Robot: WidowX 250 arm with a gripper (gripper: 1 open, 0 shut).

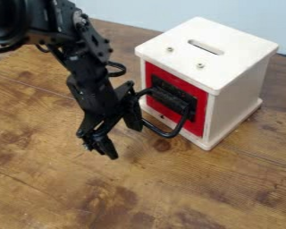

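Observation:
A black robot arm reaches down from the upper left, its gripper (100, 147) low over the wooden floor, left of a white wooden box (235, 89) with a red front panel (195, 124). On that panel sits a black fixture (175, 97). A black loop (167, 133) reaches out from near the panel toward the arm; where it attaches is hard to tell. The gripper's fingers point downward, and whether they are open or shut is unclear at this size.
The box's top has a slot (206, 46) and two small metal studs. Bare wooden surface (170, 192) fills the foreground and left, with a pale wall behind.

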